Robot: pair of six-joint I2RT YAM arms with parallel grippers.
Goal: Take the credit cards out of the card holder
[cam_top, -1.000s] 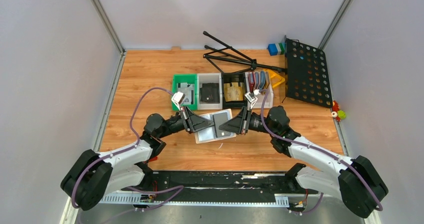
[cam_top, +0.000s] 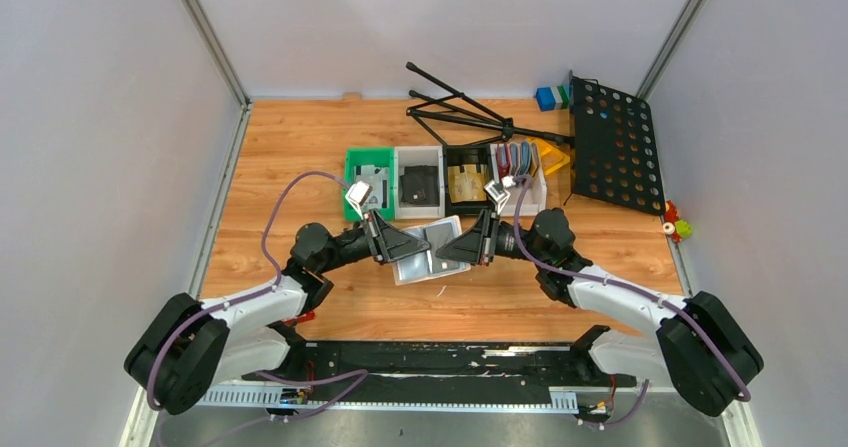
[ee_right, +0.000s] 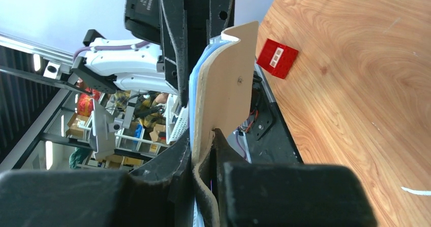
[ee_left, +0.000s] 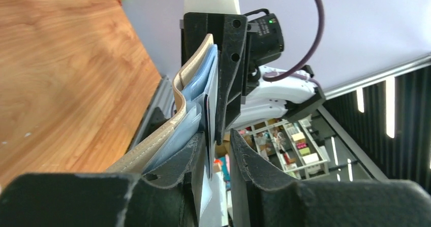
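Observation:
The card holder, with tan covers and clear pockets, is held up between both arms in the top view. A grey card shows in its right half. In the right wrist view my right gripper is shut on the holder's edge, a finger on each side of the tan cover. My left gripper stands part open at the pockets. A thin dark-edged card rises between its fingers, with a gap beside the right one. Whether the card is inside a pocket there cannot be told.
Behind the arms stand a green bin, a white bin, a black bin and another white bin. A black stand lies behind them. The wood near the front is mostly clear.
Both arms have shifted only slightly. The holder has stayed between the grippers, moving and tilting a little. The grey card is still in the holder's right half.

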